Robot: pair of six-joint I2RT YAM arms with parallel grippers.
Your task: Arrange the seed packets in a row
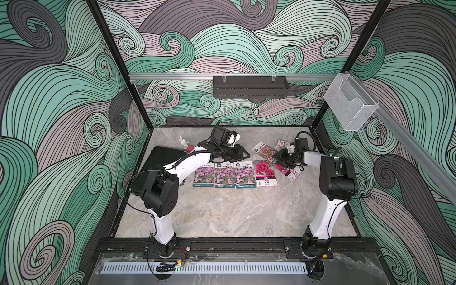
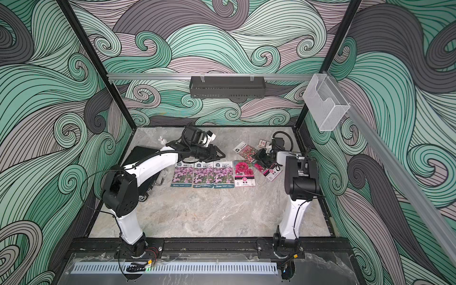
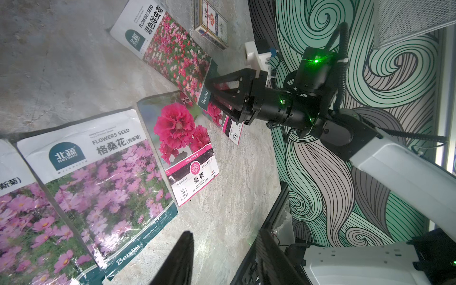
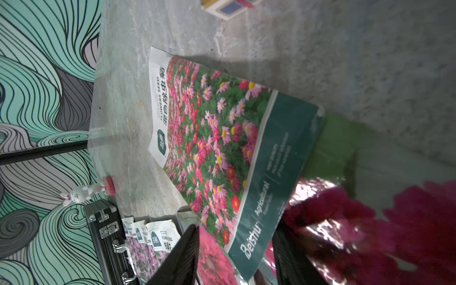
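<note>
Three pink cosmos packets [image 1: 224, 174] lie side by side, with a hollyhock packet [image 1: 265, 175] at their right end. A mixed daisy packet [image 4: 209, 137] lies slanted at the right, overlapping another red-flowered packet [image 1: 291, 173]. My right gripper is open at the daisy packet's lower teal end, its fingers either side of that edge; whether they touch it I cannot tell. My left gripper hangs open above the table just behind the row, nothing visible between its fingers.
A small boxed item [image 3: 210, 23] lies behind the loose packets. A black case [image 1: 156, 161] and rabbit figure [image 1: 183, 142] are at the left. The front of the table is clear. A mesh basket [image 1: 350, 102] hangs on the right rail.
</note>
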